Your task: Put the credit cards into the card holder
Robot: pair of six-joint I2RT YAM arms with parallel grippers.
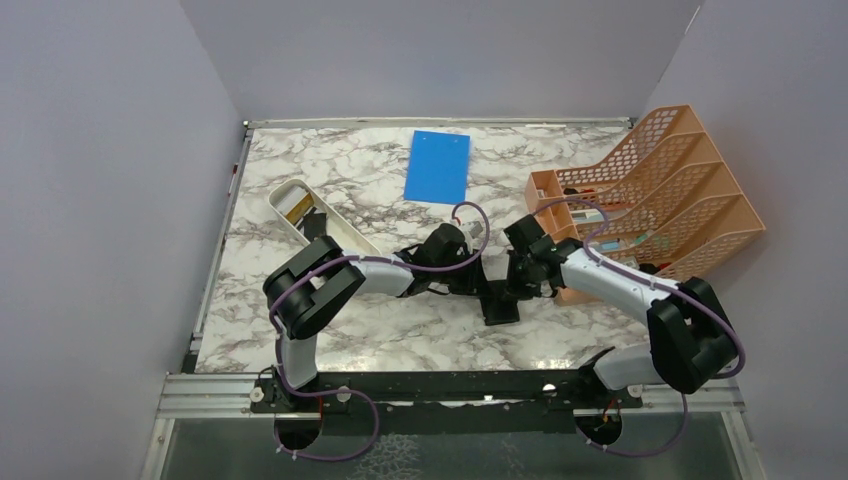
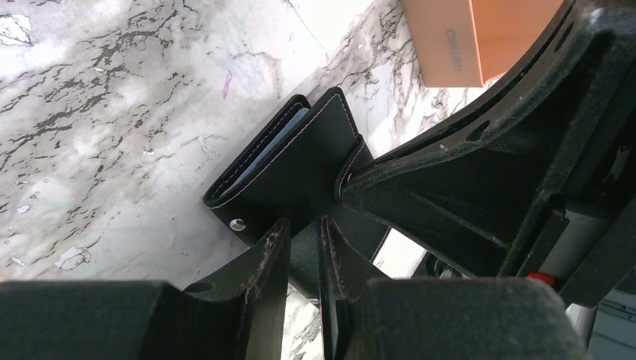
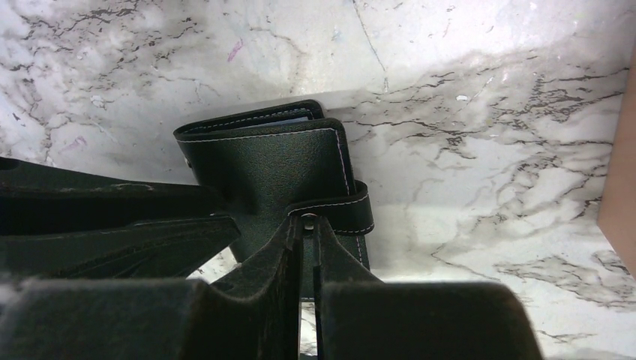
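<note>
The black card holder [image 3: 262, 169] lies folded on the marble table, low in the middle of the top view. A pale edge, perhaps cards, shows inside its open end [image 2: 274, 140]. Its strap [image 3: 352, 211] wraps over the cover from the right. At the holder's left side is my left gripper, its fingers close together with dark holder material between the tips. From the right my right gripper reaches over the cover, its fingertips slightly apart at the strap's end, with a small metal snap [image 3: 308, 223] showing between them.
An orange organizer [image 1: 690, 190] stands close behind the right arm. A cream tray [image 1: 345, 232] with yellow and black items sits at the left, and a blue sheet [image 1: 437, 167] lies at the back. The table's front left is bare.
</note>
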